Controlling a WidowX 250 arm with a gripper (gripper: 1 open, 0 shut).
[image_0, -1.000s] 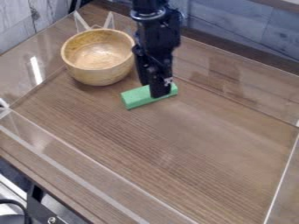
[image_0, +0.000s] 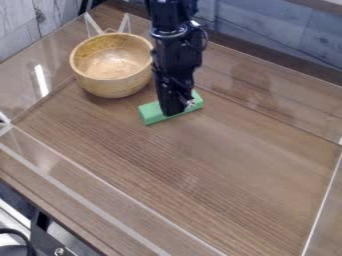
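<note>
My black gripper (image_0: 178, 100) is over a flat green rectangular object (image_0: 156, 115) on the wooden table, covering its middle. The fingers look close together; whether anything is between them is hidden.
A wooden bowl (image_0: 100, 65) sits to the upper left, beside the green object. The front and right of the table (image_0: 214, 190) are clear. Raised pale edges bound the surface.
Since about a second ago my gripper has moved a little down in the view, over the green object. The green object looks to be in the same place.
</note>
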